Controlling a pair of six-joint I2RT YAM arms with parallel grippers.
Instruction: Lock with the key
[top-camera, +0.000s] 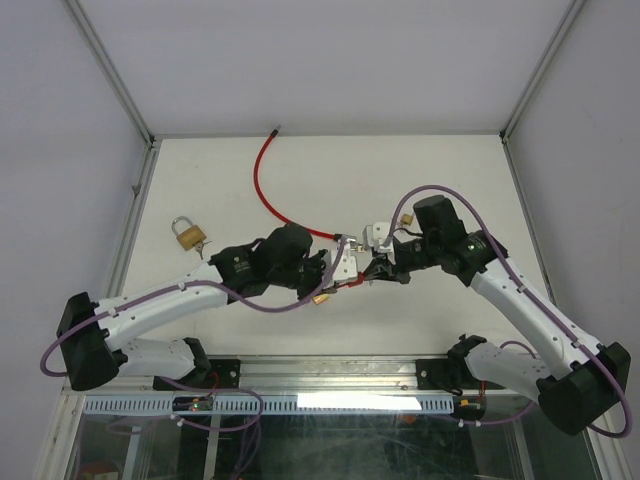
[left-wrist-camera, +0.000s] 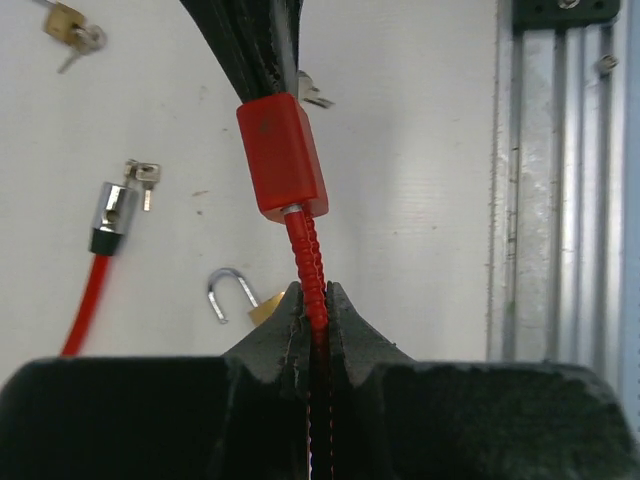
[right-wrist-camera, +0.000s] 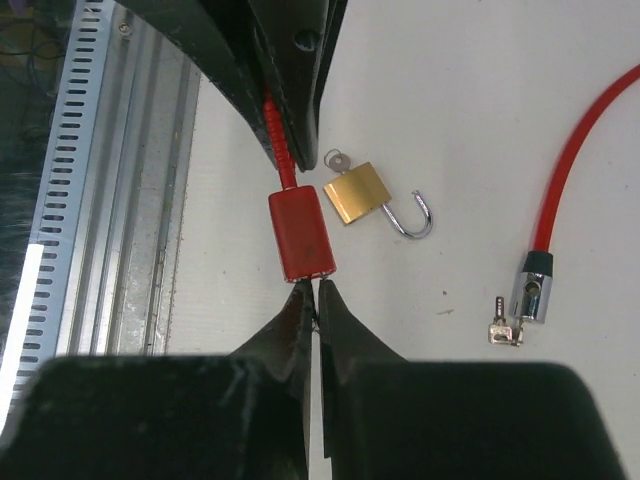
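A red block (left-wrist-camera: 282, 158) on a ridged red shaft hangs between my grippers. My left gripper is shut on the shaft. My right gripper is shut at the block's far end; whether anything sits between its fingertips is hard to see. An open brass padlock (right-wrist-camera: 356, 192) with a small key (right-wrist-camera: 339, 161) lies beneath them. A red cable (right-wrist-camera: 578, 140) with a metal lock head (right-wrist-camera: 532, 292) and keys (right-wrist-camera: 504, 330) lies beside it.
A closed brass padlock (top-camera: 189, 236) with a key lies at the left of the white table (top-camera: 200, 170). Another brass piece (top-camera: 407, 220) is at the right. A metal rail runs along the front edge.
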